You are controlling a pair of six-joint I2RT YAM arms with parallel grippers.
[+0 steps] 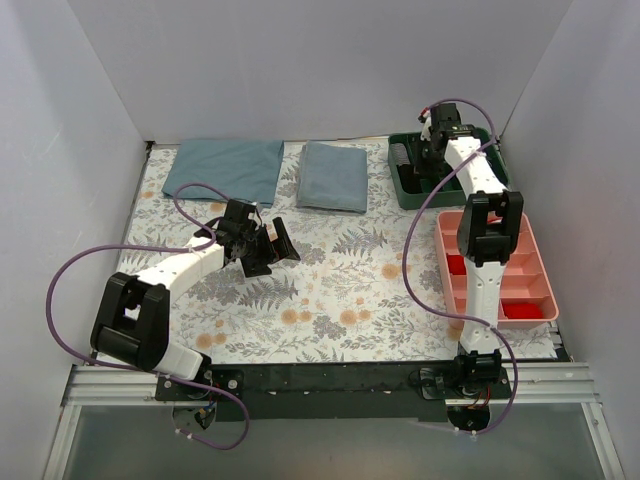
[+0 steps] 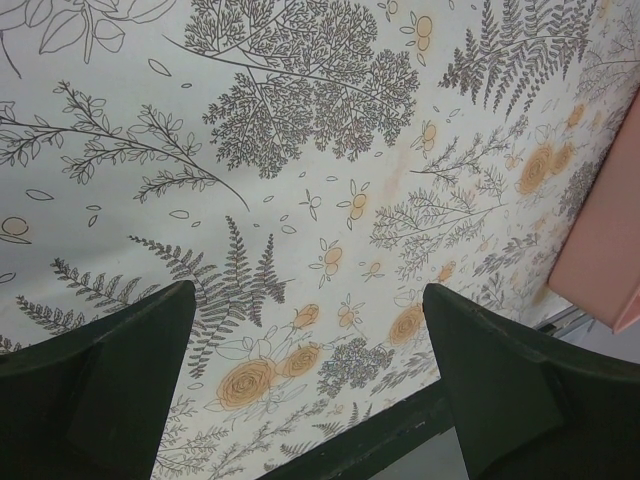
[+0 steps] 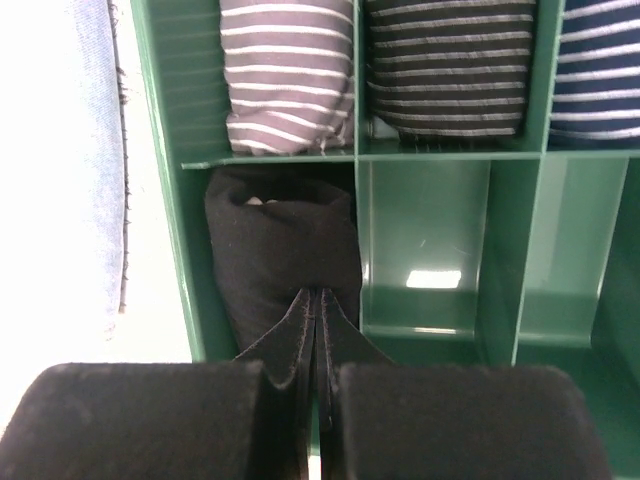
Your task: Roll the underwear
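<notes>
A black rolled piece of underwear (image 3: 275, 255) sits in the front left compartment of the green divided box (image 1: 405, 199). Right over it, my right gripper is shut, its tips overlapping the black roll in the right wrist view; whether they touch it is hard to tell. Nothing shows between those fingers. Above the patterned tablecloth, my left gripper stands wide open and empty.
Behind the black roll are striped rolls (image 3: 290, 75); the compartments to its right are empty. A pink divided box (image 1: 452, 296) holds red items. Folded blue-grey cloths (image 1: 333, 177) lie at the back. The cloth's middle is clear.
</notes>
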